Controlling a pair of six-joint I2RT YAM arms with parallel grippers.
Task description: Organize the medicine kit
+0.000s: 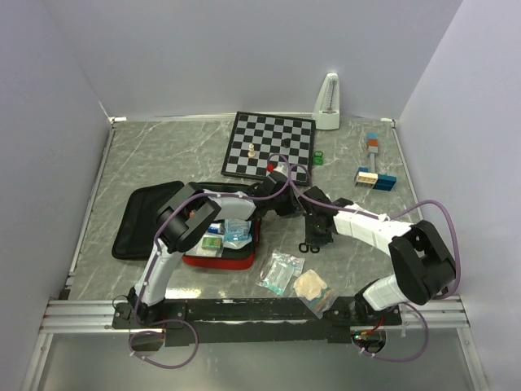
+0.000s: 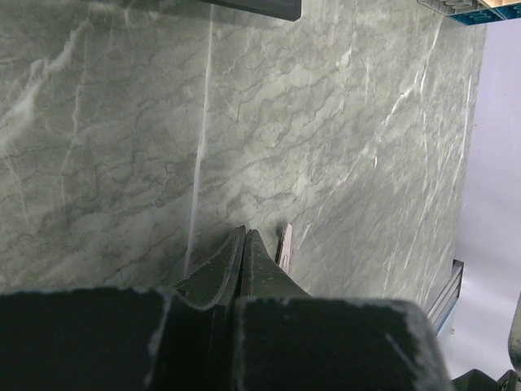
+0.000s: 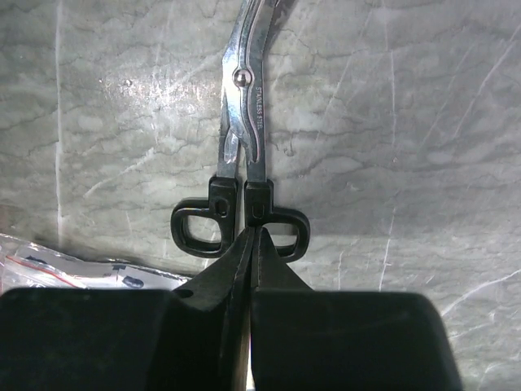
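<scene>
Steel scissors (image 3: 243, 98) with black handle loops (image 3: 194, 229) lie on the table in the right wrist view, blades pointing away from me. My right gripper is shut with its tips together over the gap between the two loops, and both loops lie outside its fingers. My left gripper is shut and empty above bare table, with the blade tip (image 2: 285, 243) showing just beyond it. The red medicine kit (image 1: 220, 263), its lid open, stands on the left under my left arm, holding several packets.
Two clear packets lie at the front: one with pale green contents (image 1: 280, 272), one with beige contents (image 1: 312, 287). A chessboard (image 1: 269, 145), a white metronome (image 1: 328, 104) and a blue toy block piece (image 1: 374, 178) stand at the back. The right side of the table is clear except for the blue block piece toward the back.
</scene>
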